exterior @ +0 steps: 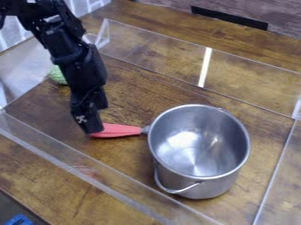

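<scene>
My black gripper [91, 121] hangs low over the left end of a red-handled utensil [115, 130], open, its fingertips close to the handle; whether they touch it cannot be made out. The utensil lies on the wooden table, its metal part reaching right toward a large steel pot [198, 149] with a wire handle, which stands at the right.
A green corn cob [55, 76] is partly hidden behind my arm at the left. Clear low walls border the wooden work area [153, 83]. The middle and back of the area are free. A blue object [17, 219] sits at the bottom left corner.
</scene>
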